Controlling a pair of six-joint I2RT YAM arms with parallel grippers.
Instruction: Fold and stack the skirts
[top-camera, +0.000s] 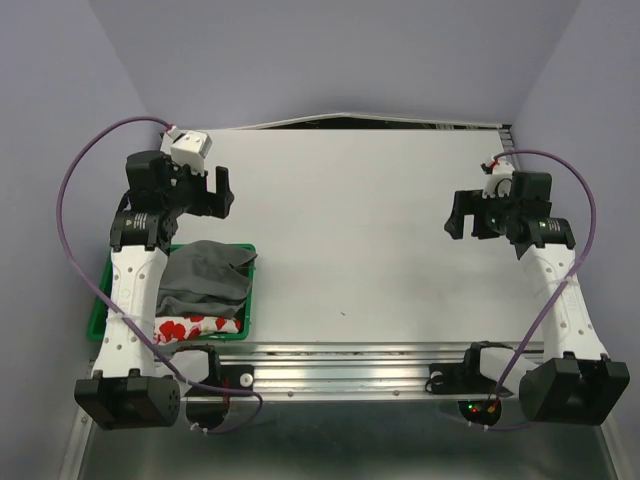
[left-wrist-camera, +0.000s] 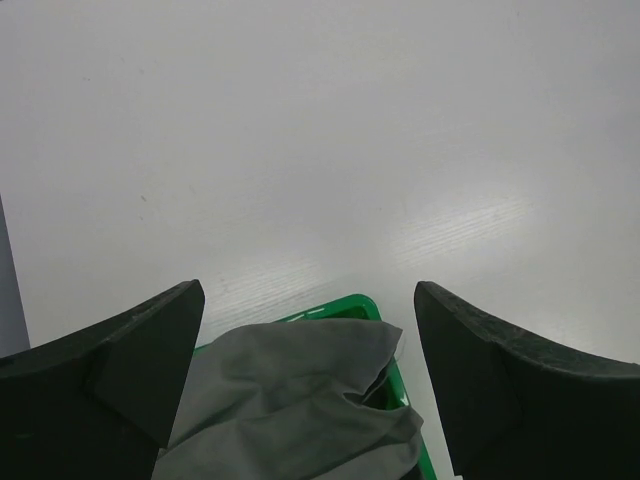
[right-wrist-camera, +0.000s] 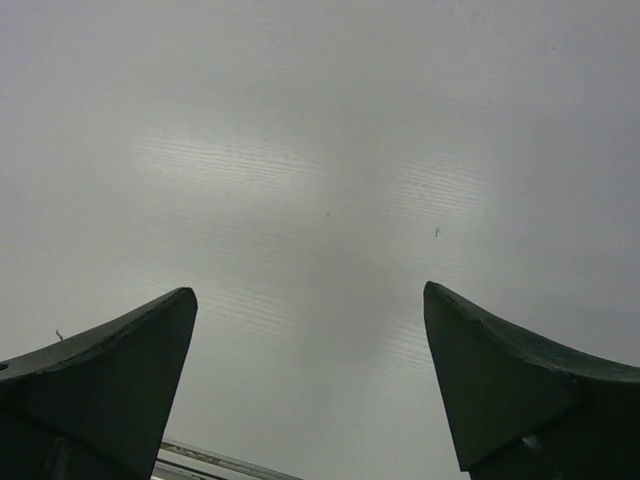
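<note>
A grey cloth (top-camera: 205, 280) (left-wrist-camera: 280, 400) lies bunched in a green basket (top-camera: 245, 322) at the lower left of the top view, over a red-and-white patterned cloth (top-camera: 190, 328). My left gripper (top-camera: 208, 198) hangs open above the table near the basket's far side, nothing between its fingers; the cloth shows below it in the left wrist view. My right gripper (top-camera: 470, 212) stands open above the right of the table, with only bare tabletop beneath it.
The white table (top-camera: 340, 235) is bare across its middle and right. Walls border it at the back and both sides, and a metal rail (top-camera: 330, 370) runs along the front edge.
</note>
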